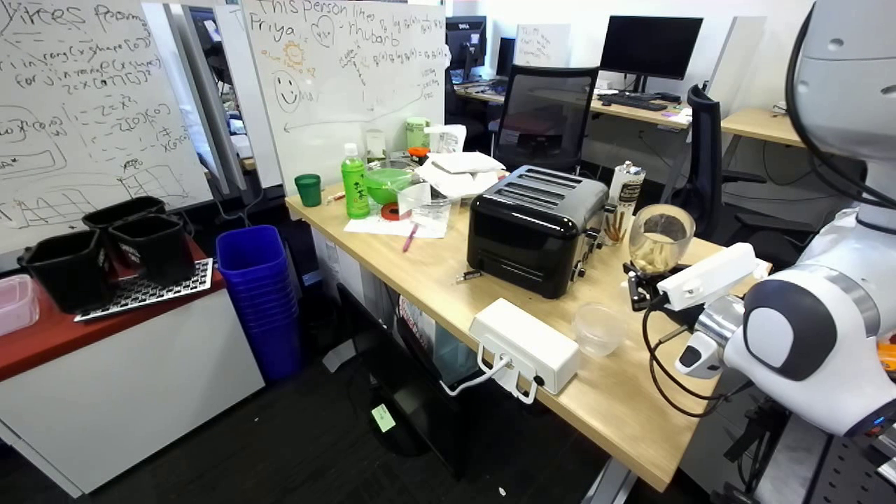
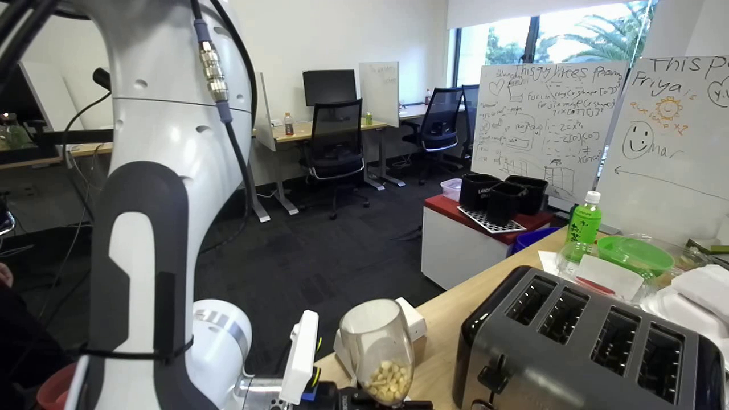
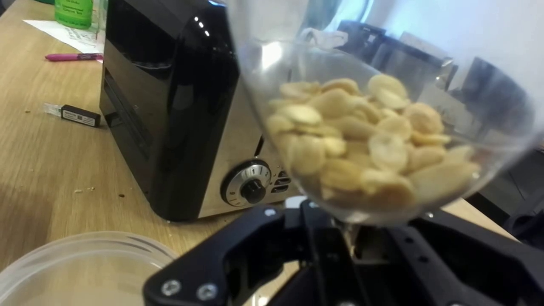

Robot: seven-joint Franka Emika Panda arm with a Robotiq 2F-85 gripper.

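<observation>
A clear stemmed glass [image 1: 663,225] holds a heap of pale shelled nuts [image 3: 367,143] in its bowl. My gripper is shut on its stem, just under the bowl; the base of the glass is hidden. It stands upright or nearly so in exterior view 2, where the nuts [image 2: 388,381] lie at the bottom of the glass [image 2: 369,328]. On the table, an empty-looking clear plastic cup [image 1: 598,329] sits to the left of the gripper in exterior view 1. Its rim [image 3: 104,239] shows at the lower left of the wrist view.
A black and silver toaster [image 1: 537,227] stands close to the glass. Near the table's edge is a white box [image 1: 525,344] with a cable. A patterned canister [image 1: 624,197], a green bottle [image 1: 354,183] and a green bowl [image 1: 388,185] stand farther back. Bare tabletop [image 1: 655,395] lies at the near end.
</observation>
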